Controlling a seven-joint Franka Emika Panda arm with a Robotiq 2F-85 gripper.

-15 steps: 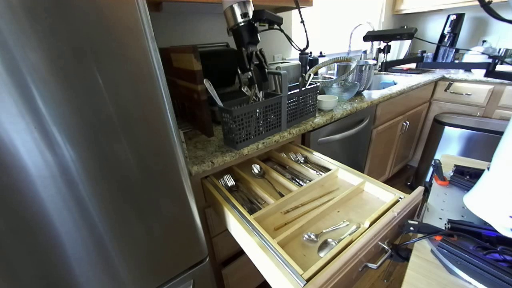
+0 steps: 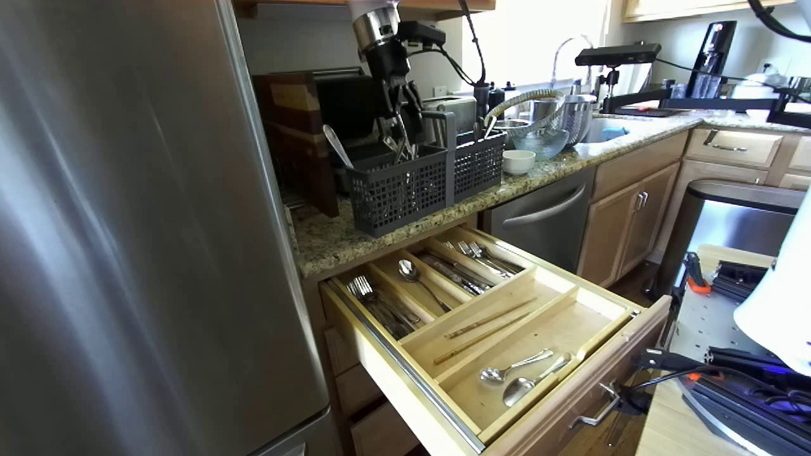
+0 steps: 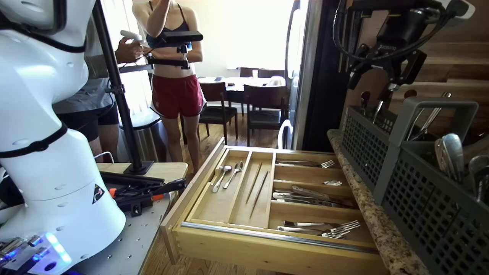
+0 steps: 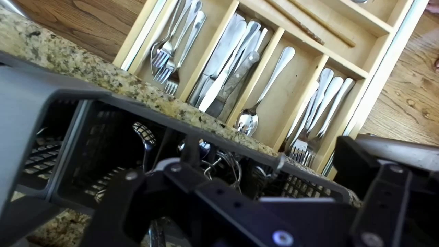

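A dark grey utensil basket [image 2: 399, 194] stands on the counter, with cutlery upright in it. My gripper [image 2: 407, 135] points down over its near-left section. In exterior view 2 the gripper [image 3: 376, 87] stands open, its fingers spread; one fingertip appears close to a utensil handle [image 3: 378, 111], and I cannot tell whether they touch. Nothing is seen held. In the wrist view the dark fingers [image 4: 354, 154] cover part of the basket, where several metal utensils [image 4: 224, 164] show. Below the counter, the open drawer [image 3: 275, 236] has forks, knives and spoons in separate compartments.
Two chopsticks [image 2: 486, 327] and two spoons [image 2: 520, 389] lie in the drawer's front compartments. The basket's tall handle [image 3: 440, 104] rises beside the gripper. Wooden boards [image 2: 302, 129] stand behind the basket; a white bowl [image 2: 519, 162] sits to its right.
The arm has shifted very slightly to the left in exterior view 1. The basket and the drawer's contents look unchanged.
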